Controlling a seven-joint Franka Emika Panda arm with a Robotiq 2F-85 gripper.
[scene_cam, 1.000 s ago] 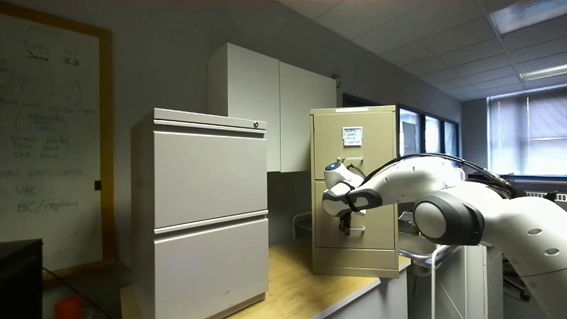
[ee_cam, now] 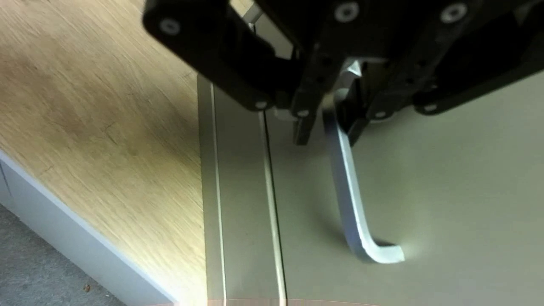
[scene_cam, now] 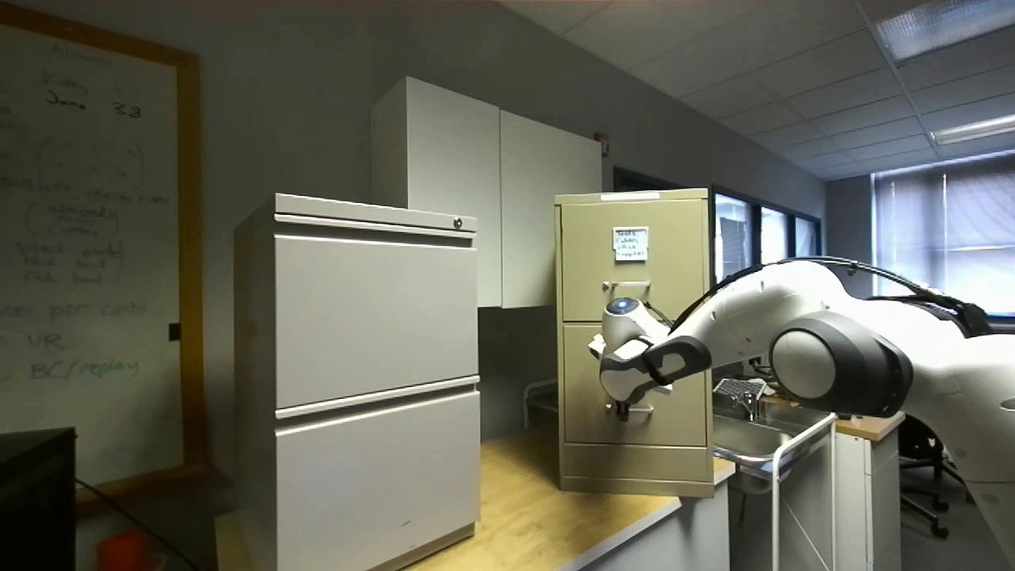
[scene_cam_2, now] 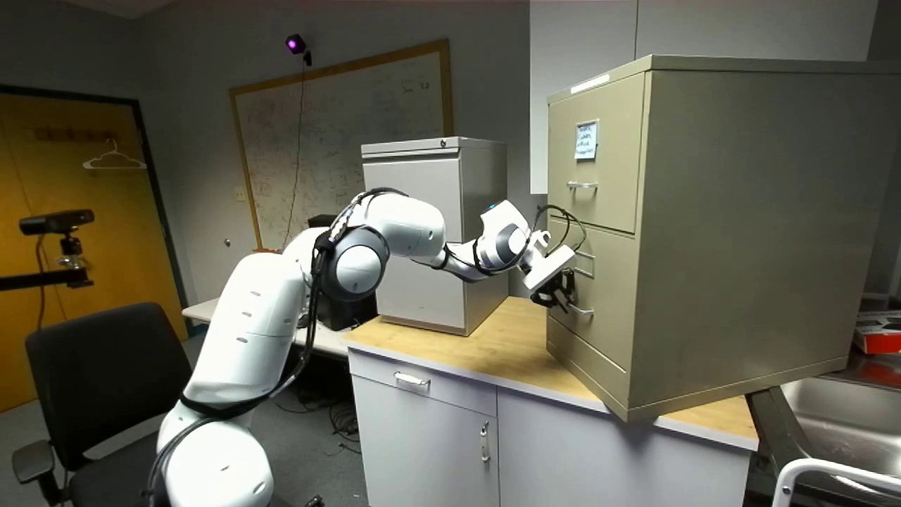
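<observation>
The tan filing cabinet stands on the wood-topped counter with both drawers closed. Its lower drawer has a silver bar handle, running lengthwise through the wrist view. My gripper straddles that bar near one end, its dark fingers on either side, shut on the handle. In the second exterior view the gripper is right against the lower drawer front. The arm's body hides part of the lower drawer in the first exterior view. The upper handle is free.
A light grey cabinet stands on the same counter, left of the tan one. A metal sink lies to the right. Open floor and an office chair are in front of the counter.
The hand has shifted slightly right and down and tilted, and the arm behind it has moved right. Both drawers look unmoved.
</observation>
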